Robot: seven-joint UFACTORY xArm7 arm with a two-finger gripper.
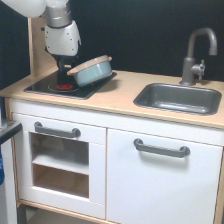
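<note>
The teal pot [93, 72] with a tan rim is tilted above the right part of the dark stovetop [52, 88], its right side higher than its left. My white arm comes down from the upper left, and the dark gripper [67, 72] reaches the pot's left edge. The fingers are small and dark against the black wall, so whether they close on the rim or only touch it cannot be told. One burner [65, 87] glows red just below the gripper.
To the right, a grey sink [178, 98] with a tall faucet [192, 60] is set into the wooden counter [125, 90]. Bare counter lies between stovetop and sink. Below are an oven door [97, 165] and a white cabinet door [160, 185].
</note>
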